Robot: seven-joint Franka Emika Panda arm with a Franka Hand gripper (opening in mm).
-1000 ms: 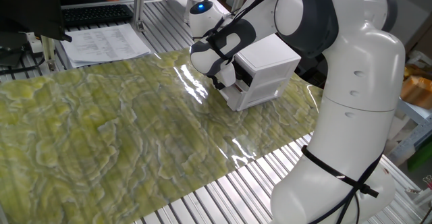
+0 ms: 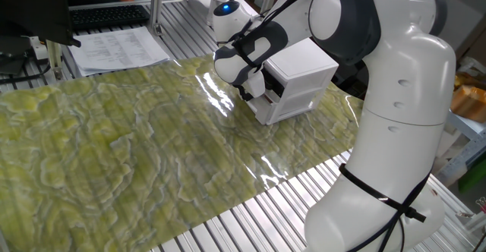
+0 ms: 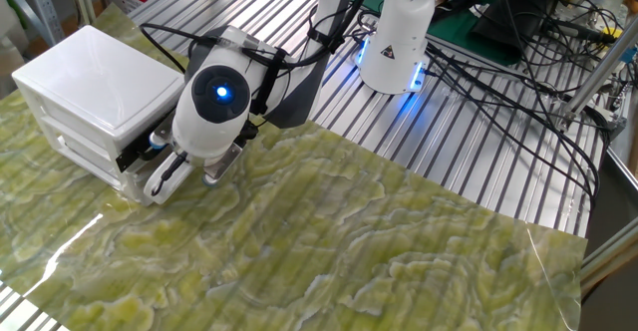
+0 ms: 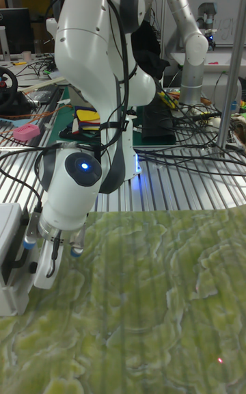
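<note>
A small white drawer cabinet (image 2: 307, 66) stands on the green marbled sheet (image 2: 114, 161). In exterior view 1 its low front part juts out a little past the upper body, beneath my hand. My gripper (image 2: 247, 93) is tilted down close against the cabinet's front. From exterior view 2, the white cabinet (image 3: 100, 82) is left of the hand, and from exterior view 3 only the edge of the cabinet (image 4: 9, 277) is in the picture. The hand's blue fingertips can be made out in exterior view 3, spread apart.
Most of the green sheet lies bare. Papers (image 2: 118, 51) and a keyboard (image 2: 110, 15) rest past its far edge in exterior view 1. Loose black cables (image 3: 498, 122) run over the slatted metal table near the arm's base (image 3: 394, 67).
</note>
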